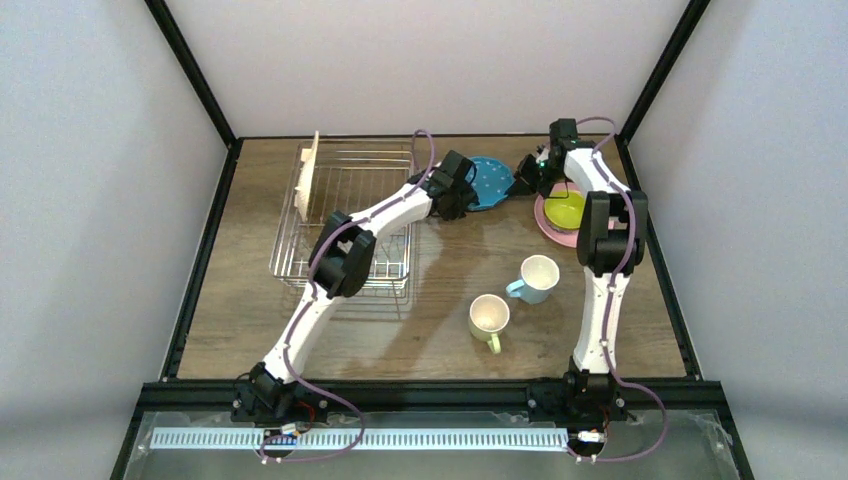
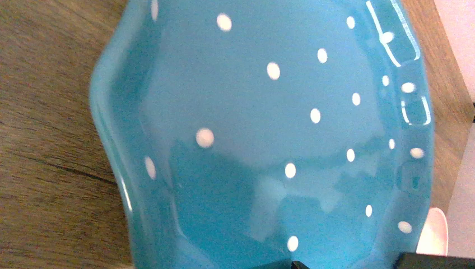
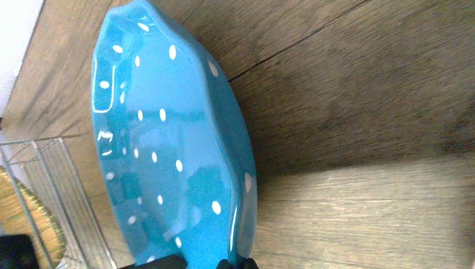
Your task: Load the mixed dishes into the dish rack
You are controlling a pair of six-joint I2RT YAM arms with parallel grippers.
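Observation:
A blue polka-dot plate (image 1: 490,180) with a wavy rim, tilted in the right wrist view (image 3: 162,134), is between my two grippers at the back. My right gripper (image 1: 518,182) is shut on its right edge. My left gripper (image 1: 468,196) is open at the plate's left side, close against it; the plate (image 2: 263,112) fills the left wrist view. A green bowl (image 1: 564,208) sits on a pink plate (image 1: 545,225) under the right arm. A blue mug (image 1: 538,272) and pale green mug (image 1: 489,315) stand in front.
The wire dish rack (image 1: 285,255) stands on the left, partly under my left arm, holding an upright pale round item (image 1: 305,180). The table's front middle and far right are mostly clear around the mugs.

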